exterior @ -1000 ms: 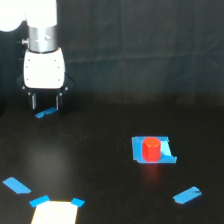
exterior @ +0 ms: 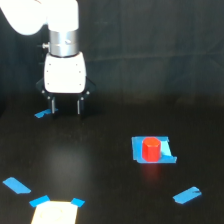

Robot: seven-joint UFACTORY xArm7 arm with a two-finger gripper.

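Note:
A small red block (exterior: 151, 150) sits on a pale patch (exterior: 166, 150) edged with blue tape, right of the middle of the table. My gripper (exterior: 67, 106) hangs at the upper left, well apart from the red block. Its two dark fingers stand wide apart, with nothing visible between them.
A cream square (exterior: 55, 213) lies at the front left, cut off by the bottom edge, with blue tape at its corners. Other blue tape strips (exterior: 186, 195) mark the dark table. Between gripper and red block the surface looks clear.
The arm and gripper have shifted to the right and slightly lower in the view. The red block and the cream square have stayed where they were.

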